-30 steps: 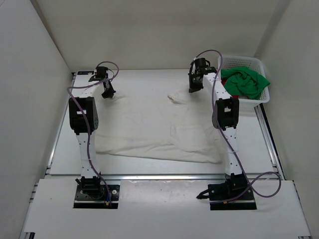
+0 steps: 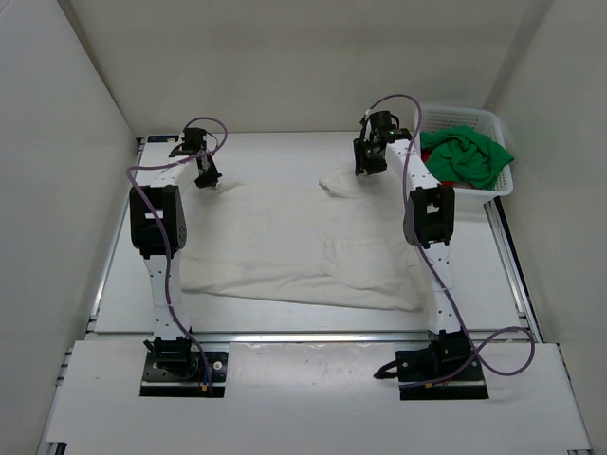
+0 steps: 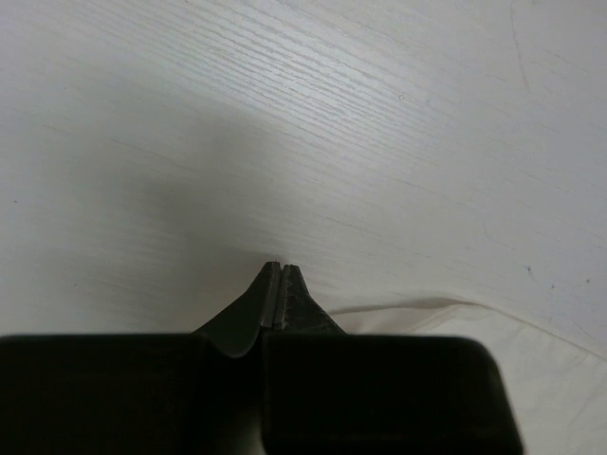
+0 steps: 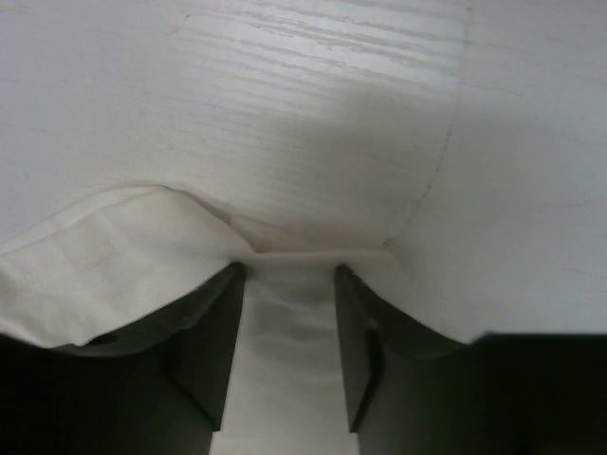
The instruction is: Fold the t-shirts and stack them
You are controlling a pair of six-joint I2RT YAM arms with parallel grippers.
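Observation:
A white t-shirt (image 2: 275, 232) lies spread across the white table, its far edge slightly wrinkled. At its far left corner, my left gripper (image 2: 211, 180) is down at the cloth. In the left wrist view, the fingertips of the left gripper are closed together at the edge of the shirt (image 3: 512, 355); the cloth pinched between them is mostly hidden. My right gripper (image 2: 362, 171) hovers at the shirt's far right edge. In the right wrist view, the fingers of the right gripper stand apart, with the shirt's edge (image 4: 313, 258) showing in the gap, not clamped.
At the back right, a white basket (image 2: 499, 194) holds a green cloth (image 2: 465, 156) and something red, close beside my right arm. Bare table (image 2: 275, 147) lies beyond the shirt's far edge, with a strip clear in front of it too.
My right gripper's fingers look wider than a second ago. The left arm and the shirt have hardly moved.

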